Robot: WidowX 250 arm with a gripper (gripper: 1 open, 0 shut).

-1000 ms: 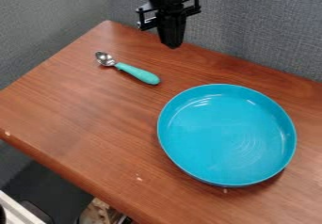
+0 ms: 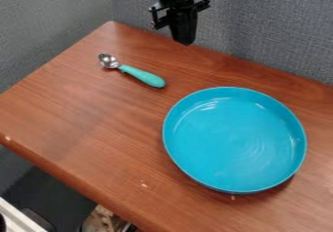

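Observation:
A scoop (image 2: 140, 74) with a silver head and teal handle lies on the wooden table (image 2: 92, 129), left of centre toward the back. A turquoise round plate (image 2: 235, 138) sits on the right half of the table. The black gripper (image 2: 182, 29) hangs at the top centre, beyond and above the scoop, near the back edge; whether its fingers are open or shut is unclear.
Grey fabric panels stand behind and left of the table. The middle and front left of the table are clear. Below the left front edge are dark floor and a white object, partly seen.
The gripper has shifted slightly upward and right in the view. The scoop and plate are unchanged.

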